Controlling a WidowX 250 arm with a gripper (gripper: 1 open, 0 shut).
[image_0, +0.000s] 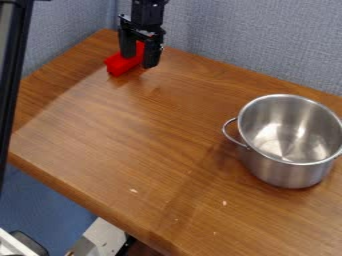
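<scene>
My black gripper (139, 52) reaches down from the top at the back left of the wooden table, its fingers open around a red block (120, 63). The block lies on the table, partly hidden behind the fingers; whether they touch it I cannot tell.
A large steel pot (289, 150) with a side handle stands at the right. The middle and front of the table (134, 150) are clear. Grey padded walls run behind the table, and part of my own dark arm edges the far left.
</scene>
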